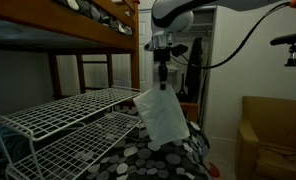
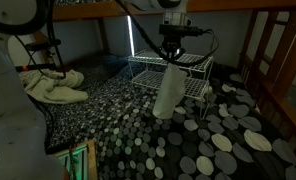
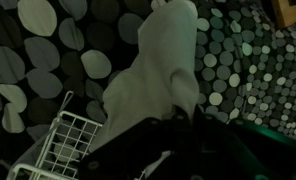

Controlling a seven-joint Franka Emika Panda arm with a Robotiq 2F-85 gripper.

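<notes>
A white cloth [image 1: 162, 115] hangs from my gripper [image 1: 163, 86], which is shut on its upper edge. In exterior view 1 the cloth dangles above the dotted bedding, to the right of the white wire rack [image 1: 80, 112]. From exterior view 2, the cloth [image 2: 169, 92] hangs in front of the rack, below the gripper [image 2: 172, 58]. The wrist view shows the pale cloth [image 3: 156, 75] spreading away from the dark fingers, whose tips are hard to make out in the gloom.
The rack has two wire shelves, both bare. Wooden bunk framing [image 1: 68, 36] runs overhead at the left. A tan armchair [image 1: 273, 135] stands at the right. The dotted bedding [image 2: 203, 145] is broad and mostly clear.
</notes>
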